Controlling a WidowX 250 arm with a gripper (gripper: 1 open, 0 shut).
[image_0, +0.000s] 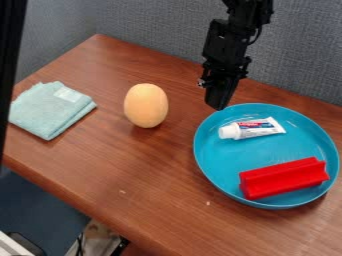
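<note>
My black gripper (218, 88) hangs at the top centre, above the back edge of a blue plate (267, 160), apart from what lies on it; whether the gripper is open or shut is hard to make out. A white toothpaste tube (251, 129) lies on the upper left part of the plate. A red object (283, 178) lies on the plate's front part. A round tan object (146, 105) stands on the wooden table left of the plate.
A folded light-blue cloth (51, 110) lies at the table's left. The table (140, 180) is clear in front of the round tan object. A grey panel runs behind; a black post edges the top left.
</note>
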